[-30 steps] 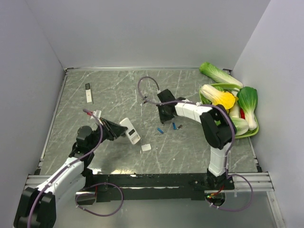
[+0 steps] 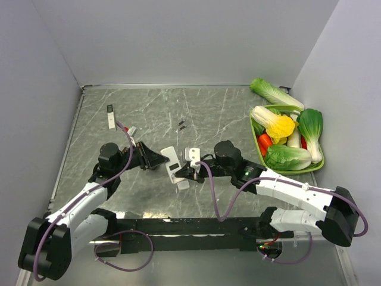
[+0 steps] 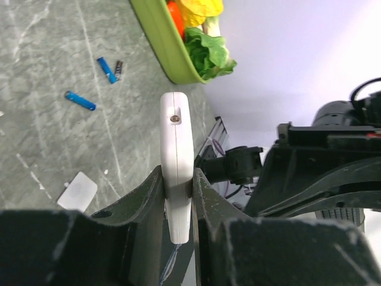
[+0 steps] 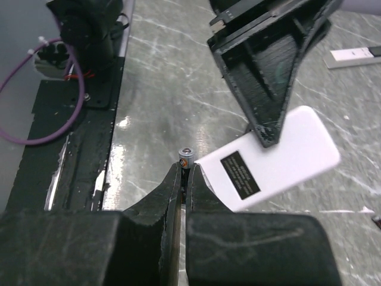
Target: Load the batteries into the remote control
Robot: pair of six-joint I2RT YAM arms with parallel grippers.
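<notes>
A white remote control [image 2: 171, 160] is held above the table by my left gripper, which is shut on it; in the left wrist view it stands edge-on between the fingers. Its back, with a dark label, faces my right gripper. That gripper is shut on a battery [image 4: 186, 156], whose metal end sticks up past the fingertips, close beside the remote's lower end. The remote's battery bay is hidden in the right wrist view. A white battery cover [image 3: 78, 192] lies on the table, seen below the remote from above.
Two blue batteries [image 3: 80, 100] and a dark one [image 3: 118, 69] lie loose on the table. Dark small items [image 2: 181, 125] rest farther back, and another remote [image 2: 111, 117] lies at the back left. A green vegetable basket [image 2: 318, 164] fills the right side.
My right gripper has swung left from mid-table with its battery, coming beside the remote's lower end. The left gripper has shifted slightly right with the remote and turned it.
</notes>
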